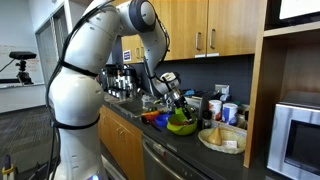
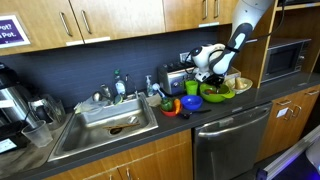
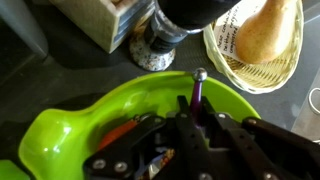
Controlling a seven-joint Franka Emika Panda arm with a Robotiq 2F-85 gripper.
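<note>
A bright green bowl fills the lower part of the wrist view, and something red shows inside it. Over the bowl, my gripper is shut on a thin purplish rod with a round silvery tip. The rod's lower end is hidden by the fingers. In exterior view 1 the same green bowl sits on the dark counter, with the arm reaching down to it. Exterior view 2 shows the bowl under the gripper; the rod is too small to make out there.
Beside the bowl stands a wicker basket holding a pear-shaped brown thing. A dark grinder-like object and a wooden block are close to the rim. A toaster stands behind; the sink lies left.
</note>
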